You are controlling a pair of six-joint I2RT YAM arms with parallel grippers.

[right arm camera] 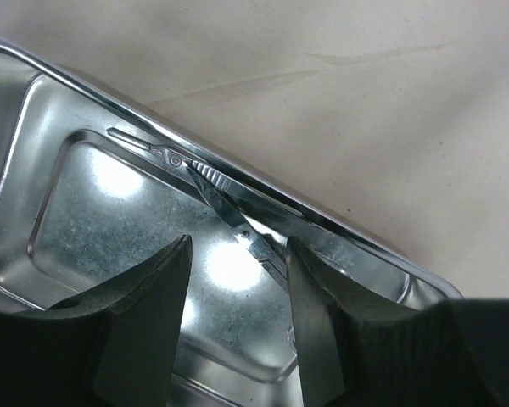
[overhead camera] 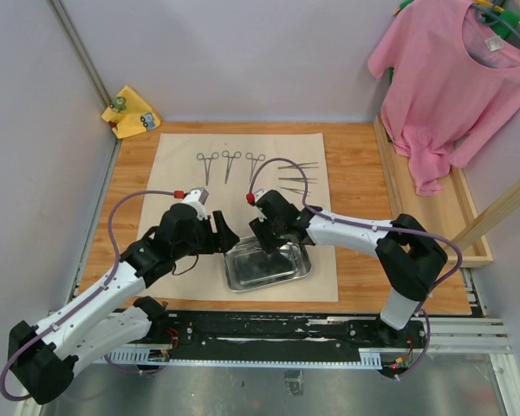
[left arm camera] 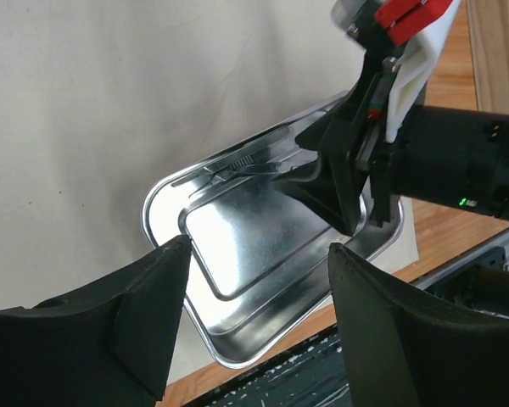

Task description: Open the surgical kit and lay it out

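Note:
The steel tray [overhead camera: 262, 276] lies on the beige sheet [overhead camera: 182, 165], with slender steel instruments [right arm camera: 229, 212] along its back side. My right gripper is open just over them, nothing seen gripped. My left gripper hangs open at the tray's left end, empty. Three scissor-like clamps [overhead camera: 230, 158] and several thin straight instruments [overhead camera: 296, 180] are laid out on the sheet behind the tray.
A pink shirt [overhead camera: 442, 78] hangs at the back right above a wooden frame [overhead camera: 429, 217]. A yellow printed cloth [overhead camera: 132, 113] is at the back left. The sheet's left part is clear.

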